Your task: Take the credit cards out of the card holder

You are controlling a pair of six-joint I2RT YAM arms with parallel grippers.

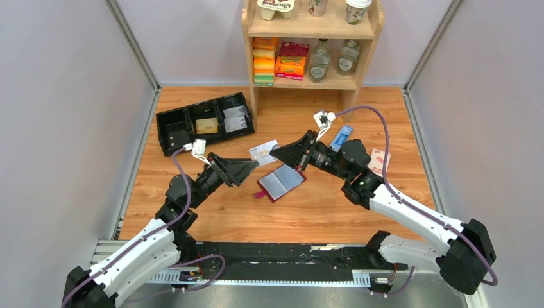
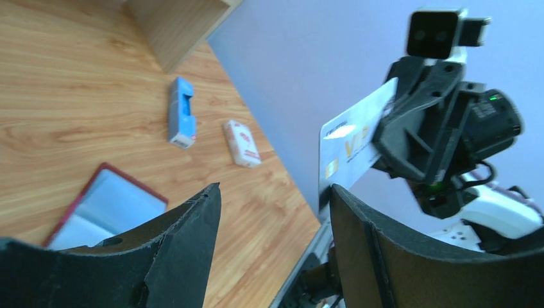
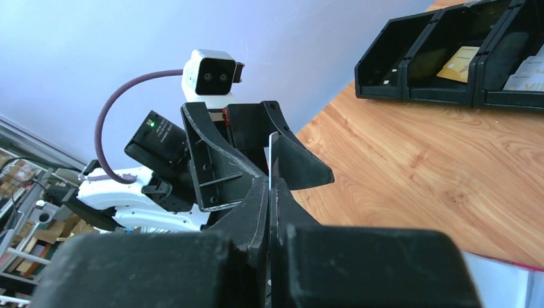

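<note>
A white credit card (image 1: 263, 153) (image 2: 346, 147) is held up between the grippers. My right gripper (image 1: 276, 151) is shut on it; the card shows edge-on in the right wrist view. My left gripper (image 1: 250, 168) is open beside it, the card's edge close to or touching one finger. The red-edged card holder (image 1: 285, 181) (image 2: 112, 205) lies open on the table below, with pale blue sleeves.
A black three-section tray (image 1: 170, 128) (image 3: 410, 90) with cards sits at the back left. A blue object (image 1: 341, 135) and a pink-white box (image 1: 378, 160) lie to the right. A wooden shelf (image 1: 308, 86) stands behind.
</note>
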